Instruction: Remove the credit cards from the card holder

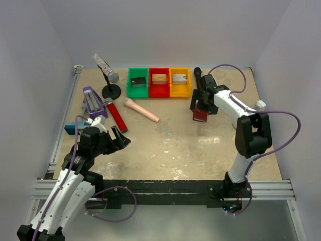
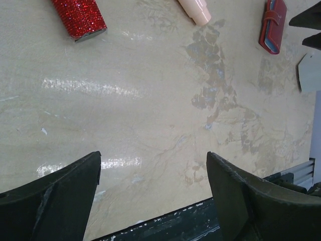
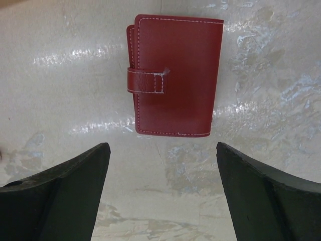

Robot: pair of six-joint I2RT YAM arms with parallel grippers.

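Note:
A dark red leather card holder (image 3: 175,80) lies flat on the table, closed by its strap (image 3: 146,81). No cards show. In the top view the card holder (image 1: 200,116) sits at the right, partly covered by my right gripper (image 1: 203,104). Seen from the right wrist, that open gripper has a wide gap between its fingers, with the holder just beyond the fingertips. My left gripper (image 1: 119,138) hangs over the left of the table, open and empty. The left wrist view shows bare table between its fingers, and the card holder (image 2: 274,25) far off at upper right.
Green, red and yellow bins (image 1: 180,90) stand at the back, with small boxes inside. A black microphone (image 1: 197,76) lies beside the right arm. A red glittery microphone (image 1: 117,116) and a pinkish one (image 1: 142,110) lie left of centre. The table's front middle is clear.

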